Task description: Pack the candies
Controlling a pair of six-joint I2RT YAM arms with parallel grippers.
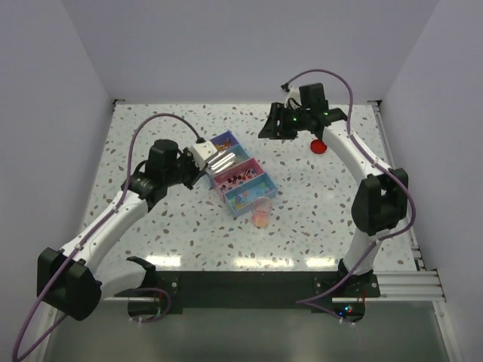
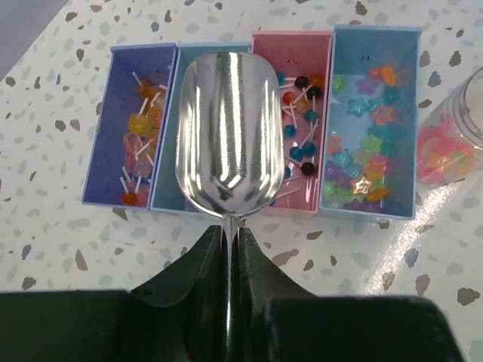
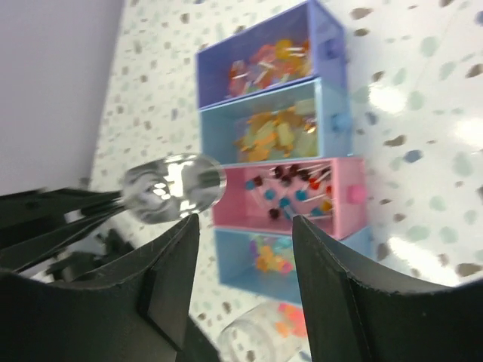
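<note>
A shiny metal scoop [image 2: 230, 136] is in my left gripper, which is shut on its handle. Its empty bowl hangs over the light-blue compartment, hiding most of that bin in the left wrist view. To the right of the bins in the top view is my right gripper [image 1: 278, 124], its fingers [image 3: 170, 279] apart with nothing between. The bins stand in a row: a purple bin [image 2: 90, 170] with lollipops, a light-blue bin [image 3: 334, 113] with yellow and orange candies, a pink bin [image 3: 349, 196] with lollipops, and a blue bin [image 2: 411, 188] with star candies.
A clear jar [image 1: 262, 213] with pink and orange candies stands by the blue end of the bins. A red round thing [image 1: 318, 146] sits near the back right. Speckled table [image 1: 317, 219] is bare at front right.
</note>
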